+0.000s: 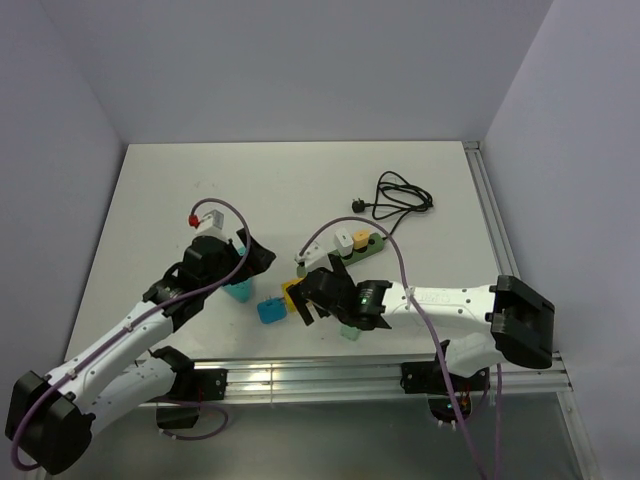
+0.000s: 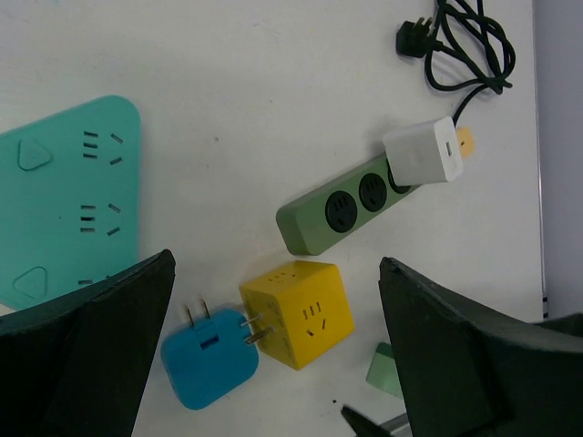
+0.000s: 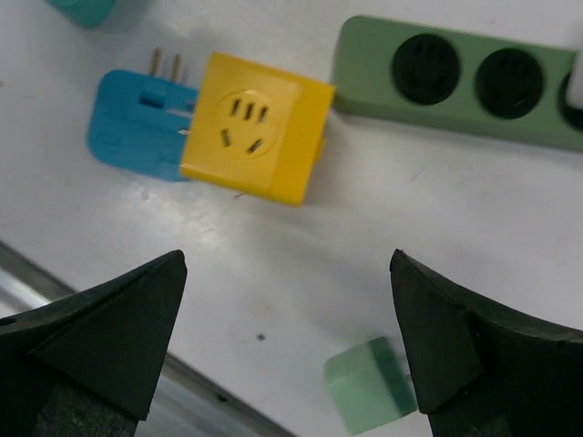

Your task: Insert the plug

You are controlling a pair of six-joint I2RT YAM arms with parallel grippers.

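Note:
On the table a blue plug adapter (image 2: 209,360) lies against a yellow cube socket (image 2: 314,314). Two of the cube's metal prongs point at the blue adapter's side. Its other two prongs point away from the table's front edge. A green power strip (image 2: 321,214) stands behind the cube, carrying a white charger (image 2: 421,153). A small pale green plug (image 3: 369,387) lies near the right finger of my right gripper, which is open and empty. My left gripper is also open, nothing between its fingers, above the table.
A turquoise slotted board (image 2: 73,196) lies at the left. Behind the strip is a black plug (image 1: 358,205) with a coiled cable (image 1: 405,200). A metal rail (image 1: 300,375) runs along the front edge. The back left of the table (image 1: 240,170) is clear.

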